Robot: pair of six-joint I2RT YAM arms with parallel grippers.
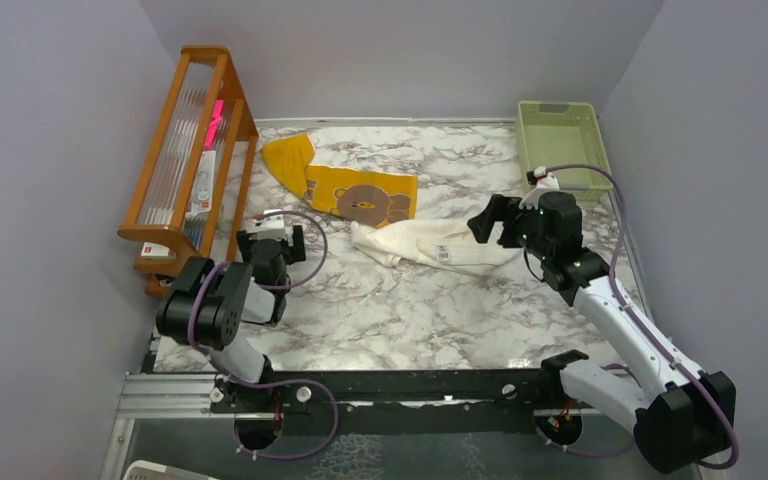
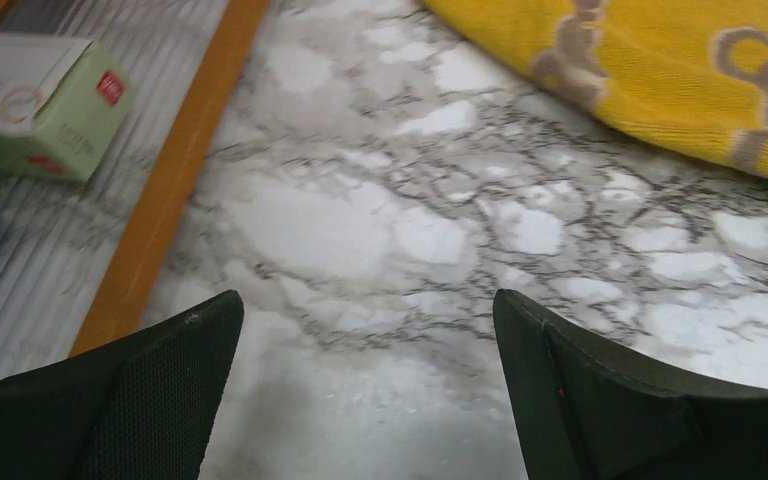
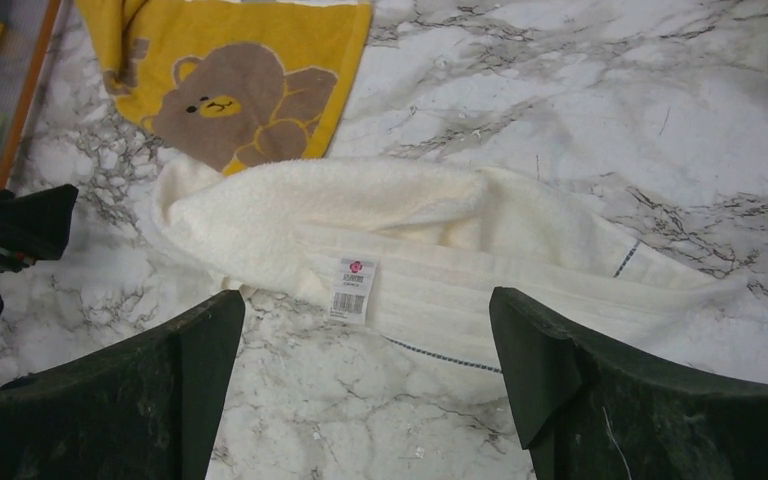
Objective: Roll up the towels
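Note:
A yellow towel with a brown bear (image 1: 365,195) lies toward the back left, its left end folded over. The cream towel (image 1: 425,243) is spread unevenly in front of it, with a soft ridge, a paper label (image 3: 351,290) and a dark stitched line; its left part touches the yellow one's lower edge. To the left of both towels my left gripper stands open over bare marble, nothing between its fingers. My right gripper is also open, above the right part of the cream towel and holding none of it.
A wooden rack (image 1: 173,150) with boxes stands along the left side, close to the left arm. At the back right is an empty green basket (image 1: 563,150). The front middle of the marble table (image 1: 380,320) is clear.

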